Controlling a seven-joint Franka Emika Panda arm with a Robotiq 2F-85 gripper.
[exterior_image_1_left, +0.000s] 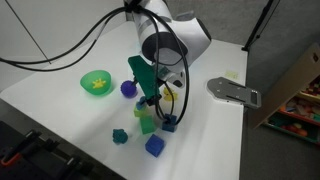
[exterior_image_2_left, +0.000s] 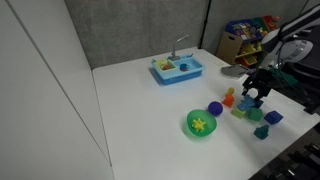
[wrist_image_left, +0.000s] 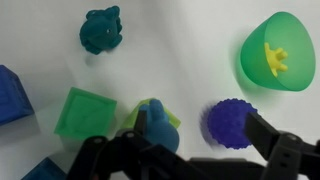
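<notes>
In the wrist view my gripper has its fingers far apart at the bottom edge. A blue toy, over a yellow-green block, lies between them, nearer the left finger; contact cannot be made out. The green block is left of it, and a purple scalloped piece is close to the right finger. Exterior view 1 has the gripper low over the cluster, its fingertips partly hidden by green parts and cables. The green bowl holds a yellow star-like piece.
A teal toy and a blue block lie at the near side, with another blue block close to the gripper. A grey tray is to the right. Farther back stands a blue toy sink. White table around the bowl is clear.
</notes>
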